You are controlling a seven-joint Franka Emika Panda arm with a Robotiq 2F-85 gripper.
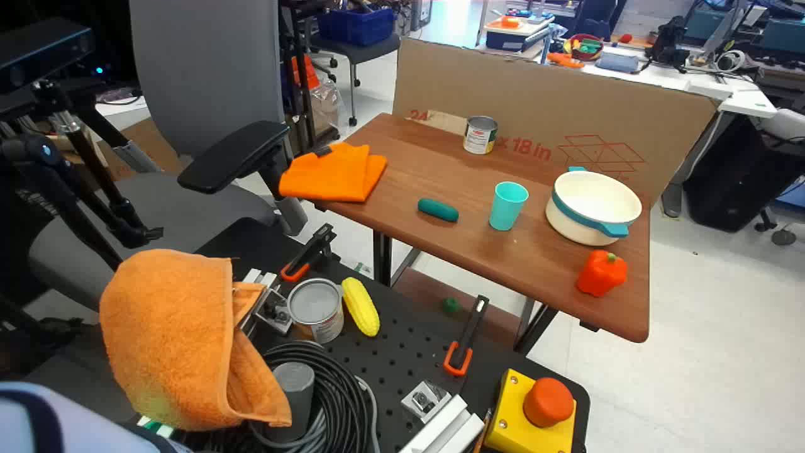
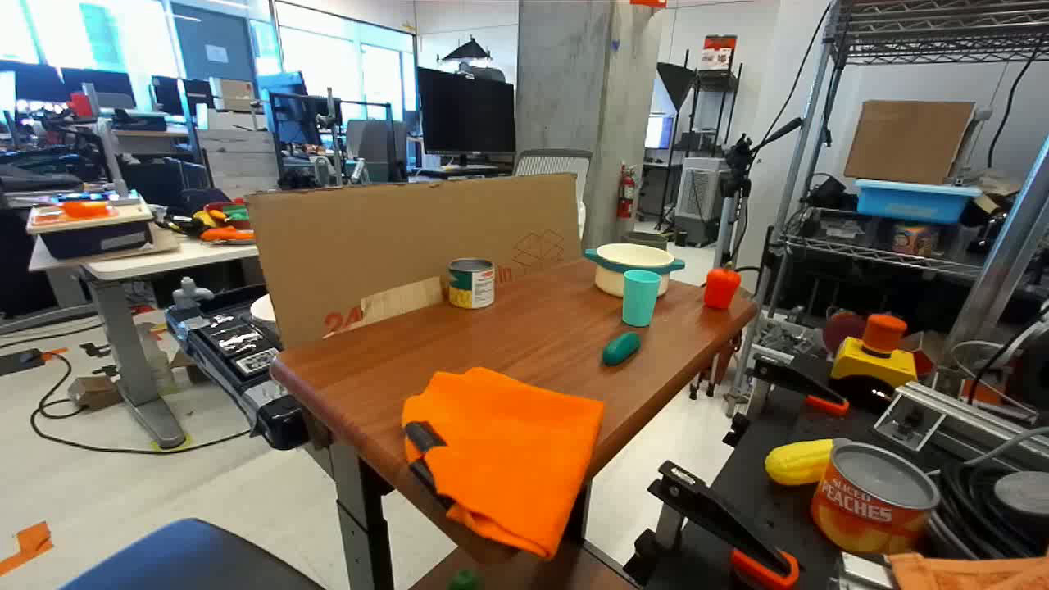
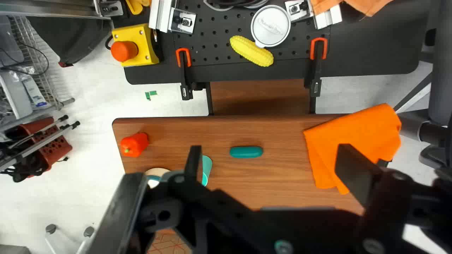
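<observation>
In the wrist view my gripper stands open above the wooden table, its dark fingers (image 3: 356,171) wide apart. Nothing is held between them. Far below, a green cucumber-like object (image 3: 246,152) lies on the tabletop within the gap. A teal cup (image 1: 509,205) stands upright near a cream pot (image 1: 564,221) with teal handles. The red pepper (image 1: 601,273) sits by the table's right front corner. Toward the back is an open can (image 1: 479,137). A folded orange cloth (image 2: 511,452) lies over the opposite end. Neither exterior view shows the gripper.
A cardboard panel (image 1: 528,113) walls off the table's back edge. Across a gap, the black bench (image 1: 411,355) carries a yellow corn (image 1: 361,306), a peach can (image 2: 873,496), clamps, cables and a red-topped button box (image 1: 530,415). The middle of the tabletop is largely clear.
</observation>
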